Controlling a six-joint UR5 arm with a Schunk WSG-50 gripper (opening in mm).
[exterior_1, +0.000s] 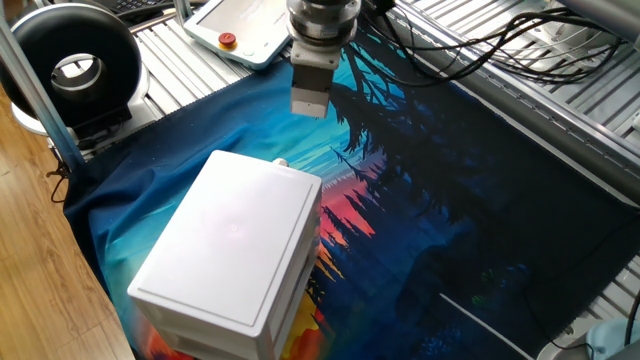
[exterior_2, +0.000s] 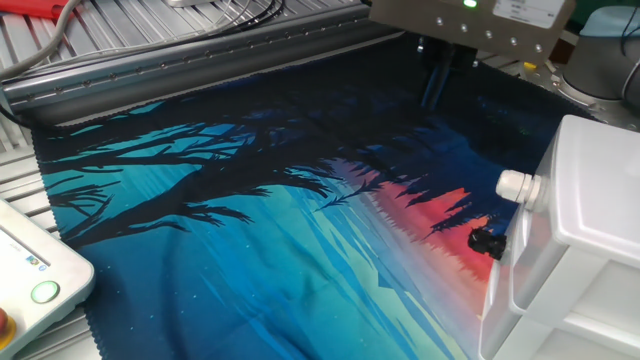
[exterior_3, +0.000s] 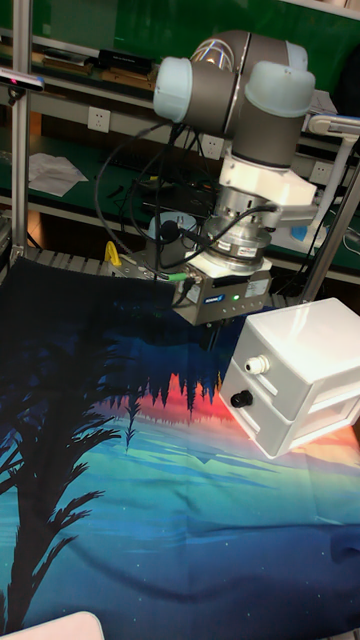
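A white two-drawer box stands on the printed cloth, both drawers looking closed. Its upper drawer has a white knob and the lower one a black knob; both face the open middle of the cloth. My gripper points down over the dark part of the cloth, apart from the box and its knobs. In the third exterior view its grey body hangs behind and to the left of the box. Its thin dark fingers blend into the cloth, so their spacing is unclear. Nothing held is visible.
The cloth is bare apart from the box, with slight wrinkles. A teach pendant with a red button lies at its edge. Loose black cables lie on the slatted table near the metal rail. A black ring-shaped object stands at the corner.
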